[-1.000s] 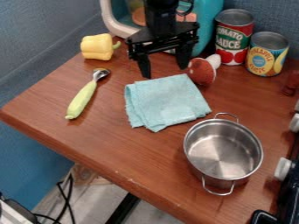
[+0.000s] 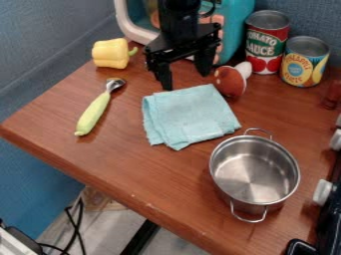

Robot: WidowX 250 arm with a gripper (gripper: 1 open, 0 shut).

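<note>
The black gripper (image 2: 184, 70) hangs at the back middle of the wooden table, its fingers apart with nothing seen between them. Below it lies a folded light-blue cloth (image 2: 189, 118). A red and white mushroom toy (image 2: 230, 83) is just right of the gripper. A spoon with a pale green handle (image 2: 95, 111) lies to the left, below a yellow pepper-shaped object (image 2: 112, 54). A steel pot (image 2: 253, 177) stands at the front right.
A tomato can (image 2: 265, 45) and a yellow-labelled can (image 2: 304, 63) stand at the back right. A turquoise toy microwave (image 2: 232, 20) is behind the arm. A black stove edge is at the right. The table's left front is clear.
</note>
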